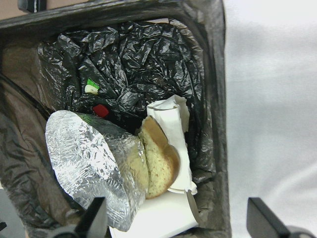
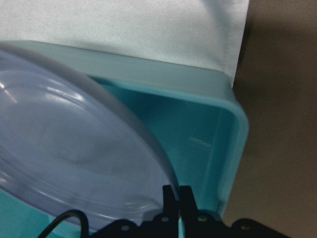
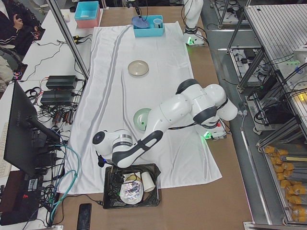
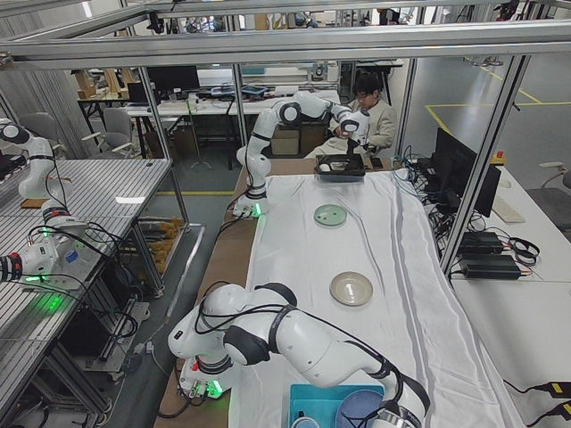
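A black bag-lined bin [image 3: 110,191] holds crumpled foil [image 1: 84,158], a bread slice [image 1: 158,168], white paper and a white cup [image 1: 158,215]. My left gripper is open above it, nothing seen between its fingers. At the far end, a purple plate is held over a blue tub [image 2: 198,79]; my right gripper is shut on the plate's rim, the plate tilted above the tub. A green plate [image 4: 330,215] and a beige plate [image 3: 138,67] lie on the white cloth.
A blue cup [image 3: 158,22] stands in the tub. The cloth [image 3: 110,86] is mostly clear. A monitor and cables [image 3: 29,139] crowd the table on the left.
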